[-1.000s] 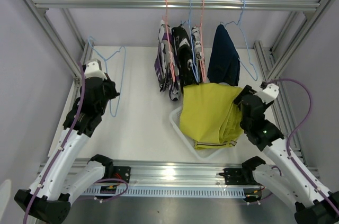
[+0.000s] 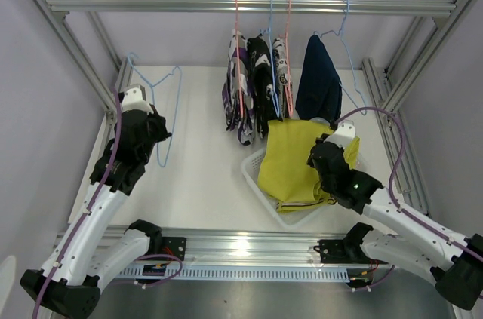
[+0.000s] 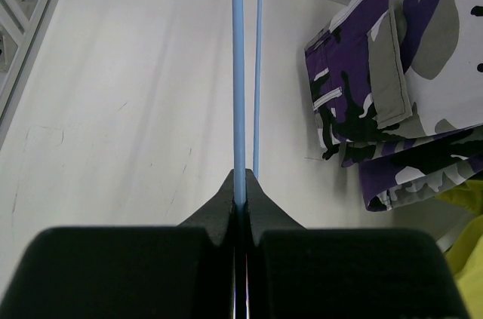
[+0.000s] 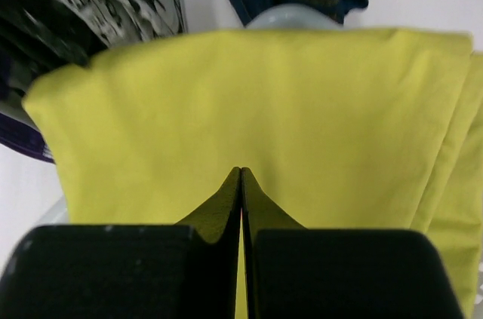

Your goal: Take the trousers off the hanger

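Observation:
Yellow trousers (image 2: 290,157) lie folded in a white basket (image 2: 256,187), off any hanger, also filling the right wrist view (image 4: 249,108). My right gripper (image 2: 321,149) is over them, shut, nothing seen between its fingers. My left gripper (image 2: 162,127) is shut at a blue hanger (image 2: 173,108) with no garment on it; the hanger's bar (image 3: 238,93) runs between its fingertips. Dark blue trousers (image 2: 317,78) hang on a blue hanger at the right of the rail.
Several camouflage and black garments (image 2: 238,85) hang mid-rail (image 2: 189,3) on pink and blue hangers, beside the basket. The white board is clear at centre left. Metal frame posts border both sides.
My right gripper has moved left and toward the front over the yellow cloth, which has shifted slightly. The hanging camouflage garments have swayed a little. The left arm is unchanged.

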